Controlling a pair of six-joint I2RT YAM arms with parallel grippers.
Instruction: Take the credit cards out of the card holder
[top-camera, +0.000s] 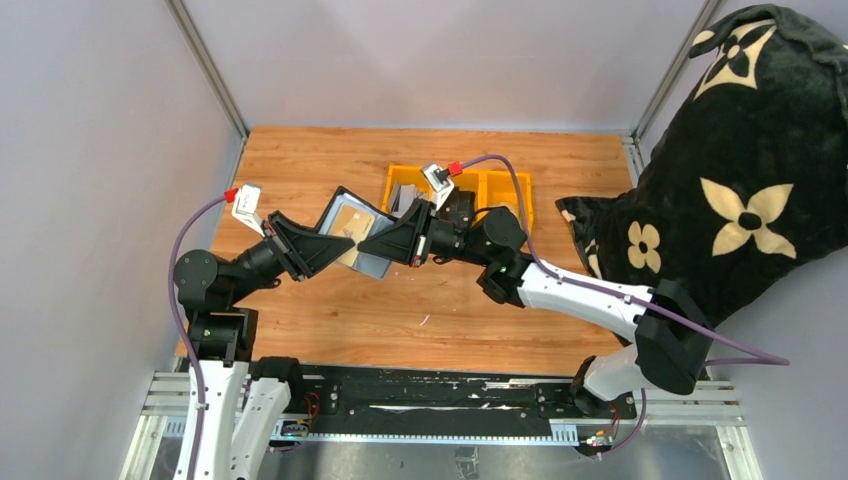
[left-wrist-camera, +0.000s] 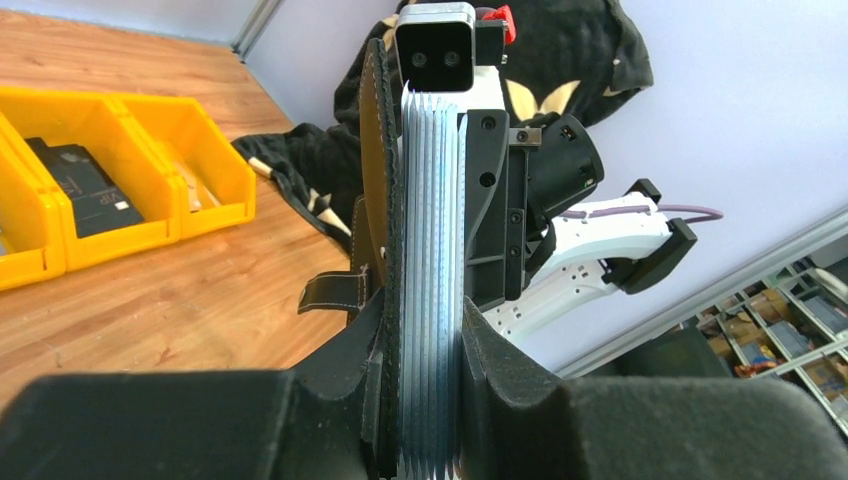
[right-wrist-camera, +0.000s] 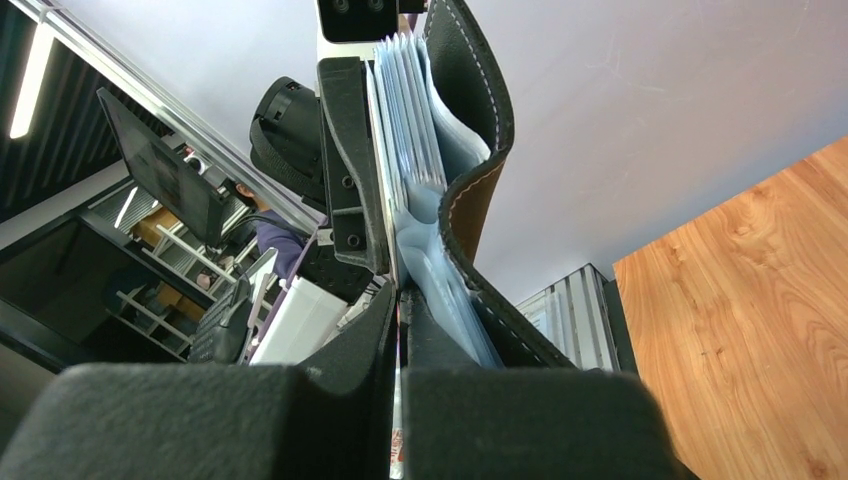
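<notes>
The dark leather card holder (top-camera: 378, 268) is held open in the air between my two grippers, a gold card (top-camera: 351, 222) showing in its clear sleeves. My left gripper (top-camera: 350, 245) is shut on it; the left wrist view has the stacked sleeves (left-wrist-camera: 432, 230) and the leather cover (left-wrist-camera: 374, 160) squeezed between the fingers. From the other side, my right gripper (top-camera: 364, 249) reaches to the sleeves beside the gold card. In the right wrist view its fingers (right-wrist-camera: 360, 345) meet against the sleeve edges (right-wrist-camera: 408, 120). Whether a thin card or sleeve lies between them cannot be made out.
Behind the arms stands a yellow divided bin (top-camera: 530, 197) with a dark object (left-wrist-camera: 88, 188) in one compartment. A black pillow with cream flowers (top-camera: 748, 215) leans at the right. The table's front half (top-camera: 440, 330) is mostly clear.
</notes>
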